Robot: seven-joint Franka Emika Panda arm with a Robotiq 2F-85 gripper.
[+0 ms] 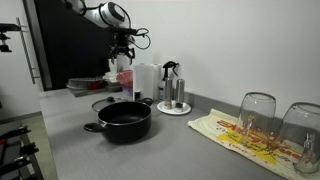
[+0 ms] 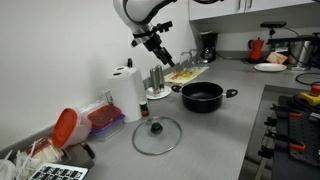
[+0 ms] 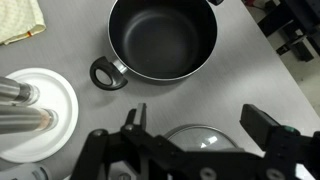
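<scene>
High above the counter, my gripper [image 1: 127,55] hangs empty. Its fingers stand wide apart in the wrist view, with one of its fingers [image 3: 136,116] at the left and nothing held between them. Below, a black two-handled pot [image 1: 125,122] rests uncovered on the grey counter; its inside [image 3: 162,35] looks empty. A round glass lid [image 2: 157,136] with a dark knob lies flat on the counter, apart from the pot. From the wrist, the lid [image 3: 200,137] shows between the fingers, its lower part hidden behind the gripper.
Metal shakers [image 1: 180,90] stand on a white plate [image 1: 174,108] behind the pot. Two upturned glasses [image 1: 256,114] stand on a yellow patterned cloth [image 1: 218,126]. A paper towel roll [image 2: 128,94] stands near the wall. The counter's front is clear.
</scene>
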